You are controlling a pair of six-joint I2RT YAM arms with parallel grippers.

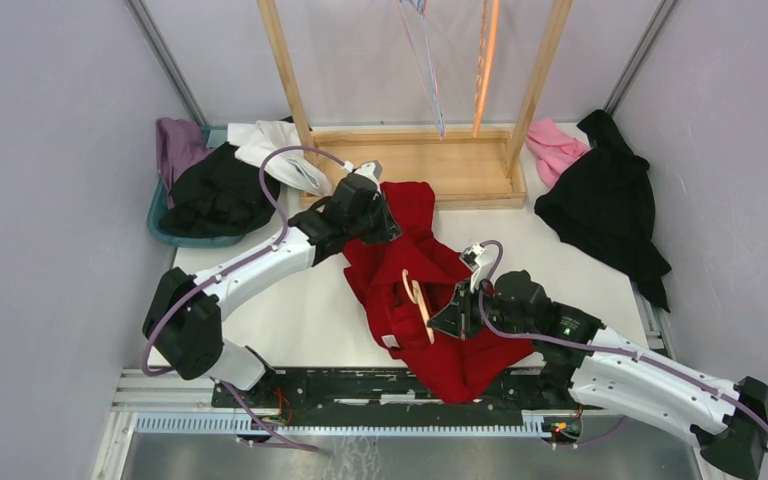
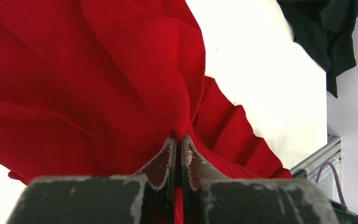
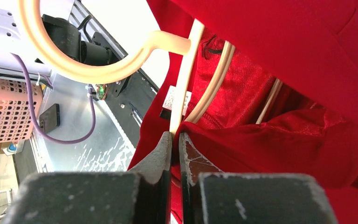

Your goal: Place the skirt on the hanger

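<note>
The red skirt (image 1: pixel 380 285) lies crumpled across the middle of the table and hangs over its front edge. My left gripper is shut on a fold of the skirt's cloth (image 2: pixel 135 70); from above it sits over the skirt's far part. A pale wooden hanger (image 3: pixel 185 79), hook pointing out to the left in the right wrist view, lies partly inside the skirt's opening. My right gripper is shut on the hanger's arm, with a fold of red cloth (image 3: pixel 242 144) at its fingertips too. Cloth hides much of the hanger.
At the back stands a wooden rack (image 1: pixel 420 165), with orange and blue hangers above it. Left of it is a teal basket (image 1: pixel 165 238) of clothes. Black cloth (image 1: pixel 605 200) and pink cloth (image 1: pixel 554 152) lie to the right. Bare table (image 1: pixel 290 310) shows left of the skirt.
</note>
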